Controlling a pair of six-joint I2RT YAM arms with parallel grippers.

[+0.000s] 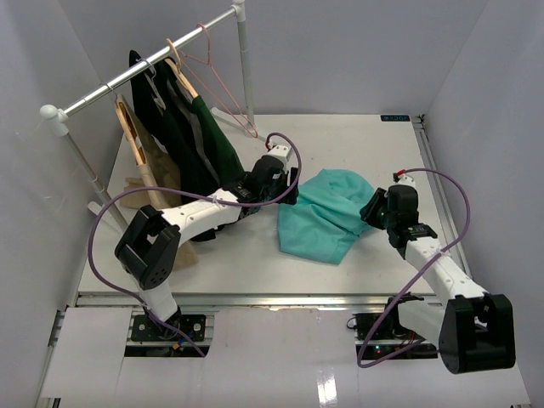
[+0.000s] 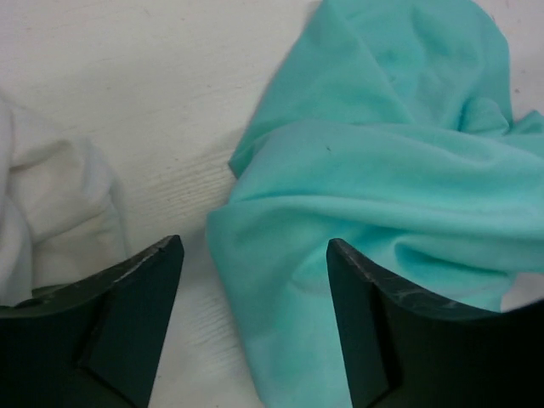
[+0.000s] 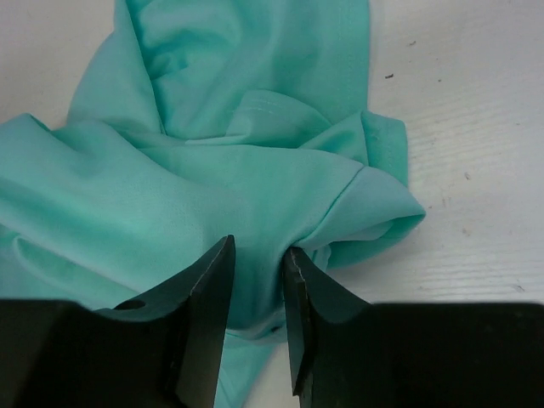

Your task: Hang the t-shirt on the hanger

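The teal T-shirt [image 1: 319,221] lies crumpled and folded on the white surface. My left gripper [image 1: 289,189] is over its left edge; in the left wrist view its fingers [image 2: 127,314] stand apart, open, with cloth below between them. My right gripper [image 1: 372,204] is at the shirt's right side. In the right wrist view its fingertips [image 3: 257,255] are close together around a fold of the teal cloth [image 3: 187,195], which bunches between them.
A rail [image 1: 93,92] on the left holds dark garments, wooden hangers and an empty pink hanger [image 1: 223,85]. White cloth [image 2: 59,204] lies left of the shirt. Free surface shows at the back.
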